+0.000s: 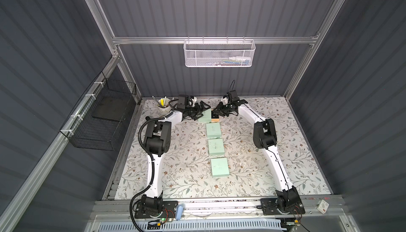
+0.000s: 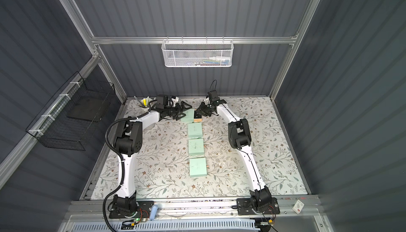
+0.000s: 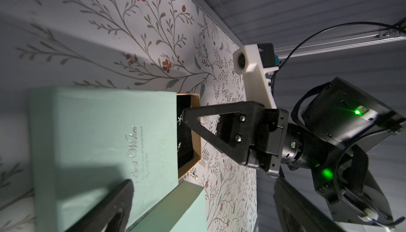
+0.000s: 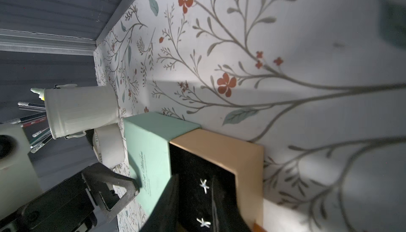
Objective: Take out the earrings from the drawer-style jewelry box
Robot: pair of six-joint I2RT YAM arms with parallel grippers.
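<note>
The mint-green jewelry box [image 3: 114, 134] lies at the back of the table, its tan-edged drawer [image 4: 220, 147] pulled out to the right. Inside, on black lining, sit star-shaped silver earrings [image 4: 204, 185]. My right gripper is over the drawer, its fingers part open and apart. Two earrings show in the gap between them in the right wrist view. My left gripper [image 1: 203, 111] stands open at the box's left side, fingers spread around the box, nothing clearly held.
Three more mint boxes, a near one [image 1: 220, 166] among them, line up toward the front. A small shiny piece [image 3: 193, 174] lies just outside the drawer. A white pail of pens [image 4: 82, 109] stands at the back left. The table's right side is free.
</note>
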